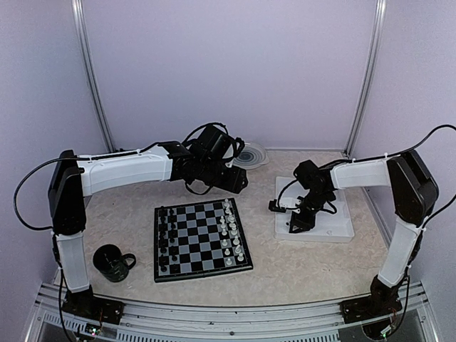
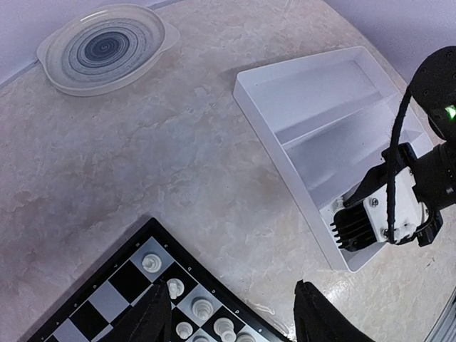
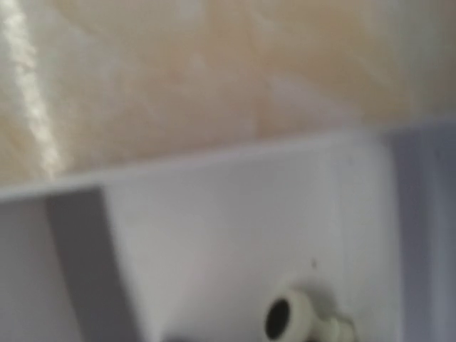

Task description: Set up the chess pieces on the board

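Note:
On the chessboard (image 1: 203,271), black pieces (image 1: 174,239) line the left side and white pieces (image 1: 233,228) the right side. To its right lies the white tray (image 1: 340,228), with my right gripper lowered inside near its front left corner. A white piece (image 3: 299,317) lies on its side on the tray floor, cut off by the bottom of the right wrist view. The gap between the right fingers is hidden. My left gripper hangs above the board's far right corner, open and empty, its two fingers (image 2: 153,313) wide apart.
A dark mug (image 1: 110,263) stands left of the board, its handle facing right. Behind the left gripper is a round clear-rimmed dish or lid (image 2: 107,48). Bare table (image 1: 278,267) separates board from tray, and a divider (image 2: 335,121) splits the tray.

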